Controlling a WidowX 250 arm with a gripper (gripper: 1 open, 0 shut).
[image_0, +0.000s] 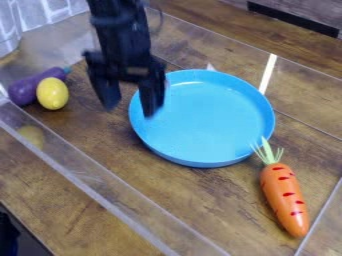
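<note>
My gripper (126, 88) hangs blurred above the wooden surface at the left edge of the blue plate (201, 128); whether it is open or shut I cannot tell. The yellow lemon-like toy (52, 94) lies to the left, below the gripper's level in the view, beside the purple eggplant (24, 91). An orange carrot (283, 195) with a green top lies right of the plate, which is empty as far as it shows.
A clear plastic wall (80, 190) runs diagonally along the left and front. Bare wood (167, 205) is free in front of the plate. A dark wooden edge is at the back right.
</note>
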